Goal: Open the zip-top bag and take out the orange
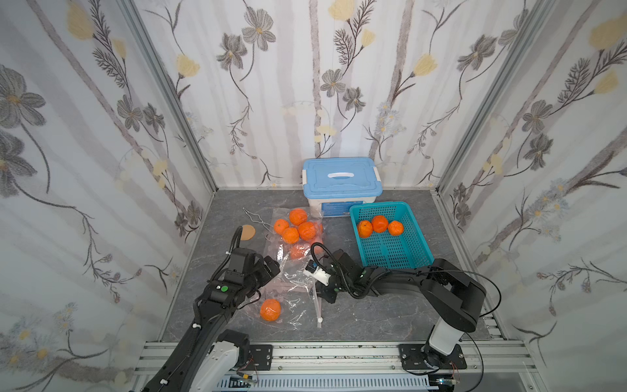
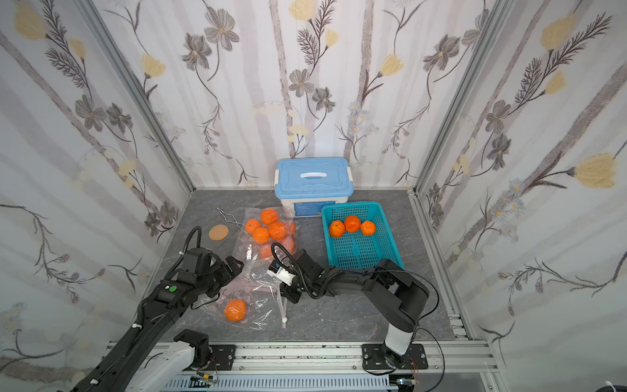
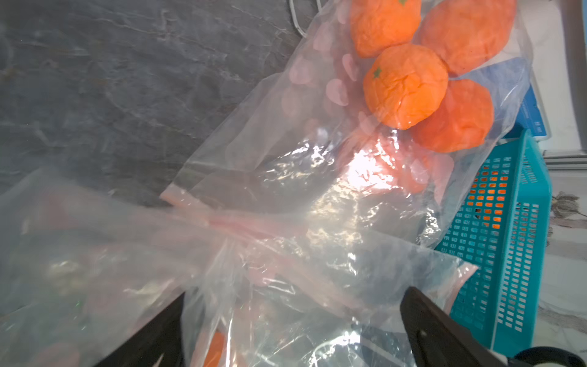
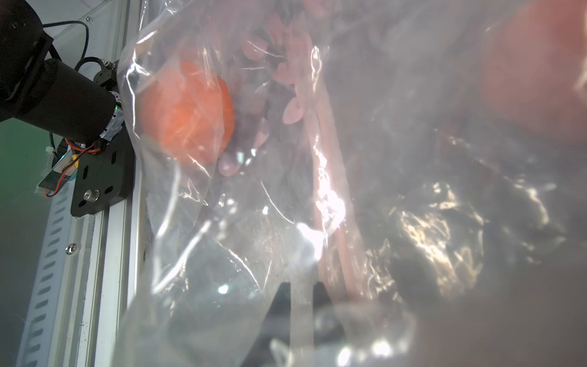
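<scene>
A clear zip top bag (image 1: 294, 277) with pink marks lies flat between my arms, its zip slider (image 1: 320, 320) toward the table's front. Several oranges (image 3: 406, 85) are bunched in a second clear bag behind it; a single orange (image 1: 270, 309) sits under film near the front. In the left wrist view my left gripper is open, its fingers spread wide with raised bag film between and in front of them. At the bag's right side, my right gripper is shut on a pinch of film beside the pink zip strip (image 4: 333, 202). Film blurs part of its fingers.
A teal basket (image 1: 424, 251) holding 3 oranges (image 1: 379, 224) stands to the right. Behind are a blue-lidded box (image 1: 341, 177) and, left of the bag, a tan disc (image 2: 218, 232) and bent wire (image 2: 226, 215). The table's right front is clear.
</scene>
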